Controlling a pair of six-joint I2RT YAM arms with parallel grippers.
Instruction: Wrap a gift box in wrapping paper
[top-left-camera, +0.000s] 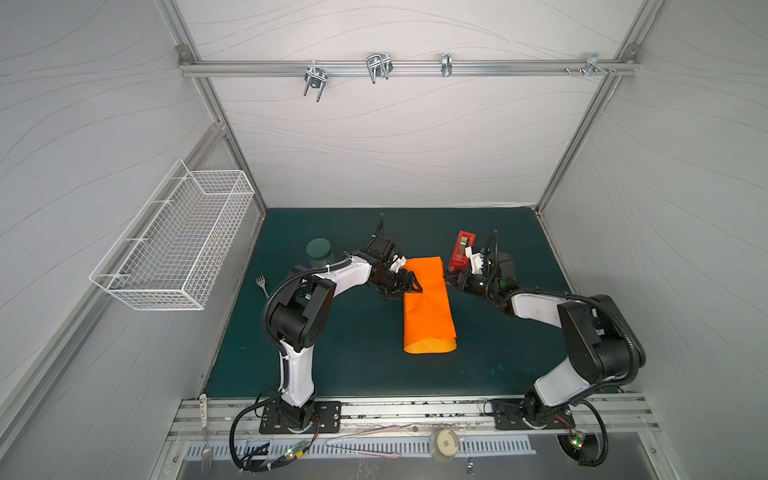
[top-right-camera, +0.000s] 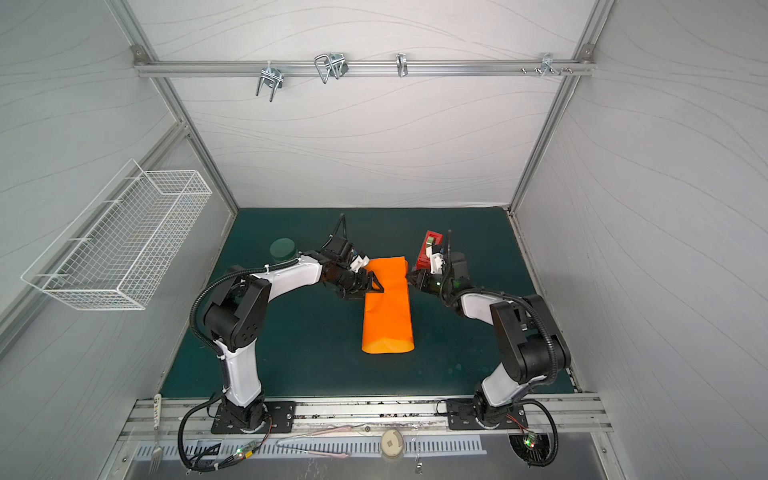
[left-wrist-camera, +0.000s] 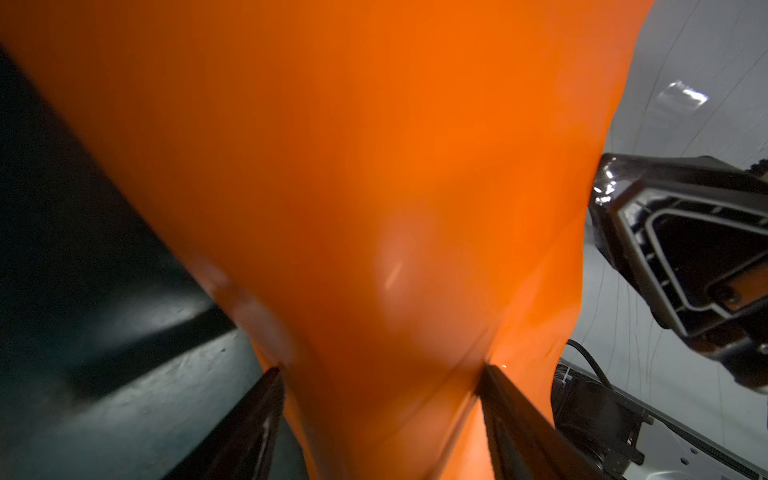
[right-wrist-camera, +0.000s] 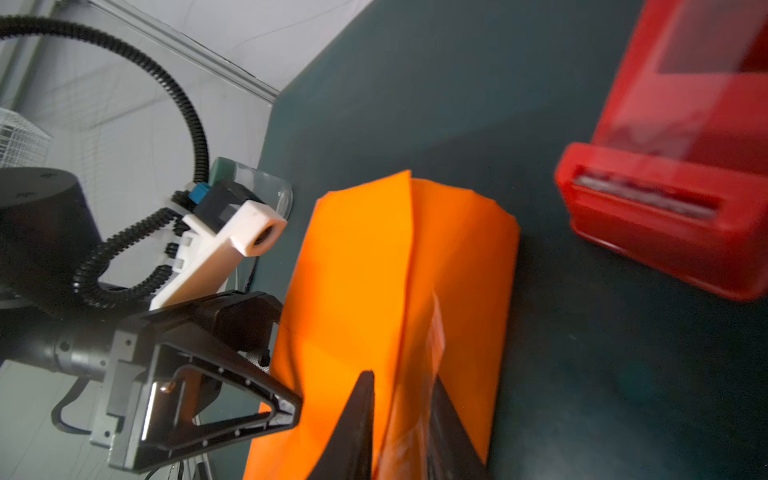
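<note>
The orange wrapping paper lies in a long folded bundle in the middle of the table; any box inside is hidden. In the left wrist view, my left gripper is shut on the orange wrapped bundle, one finger on each side. Just off the bundle's right edge is my right gripper. The right wrist view shows its fingers close together over the paper's lengthwise edge. A narrow translucent strip, perhaps tape, stands at their tips; whether it is gripped is unclear. A red tape dispenser sits behind the right gripper.
A green-lidded round container and a fork are on the left of the table. A white wire basket hangs on the left wall. Bare table lies in front of the bundle on both sides.
</note>
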